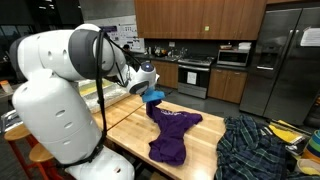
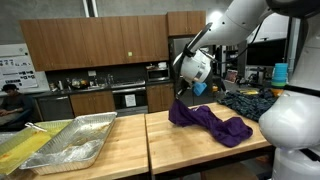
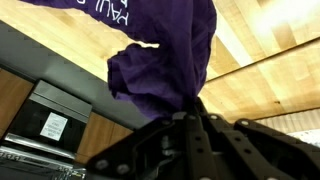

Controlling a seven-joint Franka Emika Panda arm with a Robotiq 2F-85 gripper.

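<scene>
A purple cloth (image 1: 178, 127) with white lettering lies rumpled on the light wooden table. One part of it is raised to my gripper (image 1: 151, 98), which is shut on the fabric above the tabletop. From the second exterior view, the lifted part of the cloth (image 2: 184, 113) hangs from the fingertips, while the rest trails across the wood towards the right. Close up in the wrist view, bunched purple fabric (image 3: 182, 62) runs right into the fingers, which stay mostly visible.
A dark checked cloth (image 1: 250, 150) is heaped at the table's right side. A metal tray (image 2: 68, 143) stands to one side of the table. Bare wood (image 2: 172, 153) shows in front of the purple cloth. Stools (image 1: 40, 153) stand at the left.
</scene>
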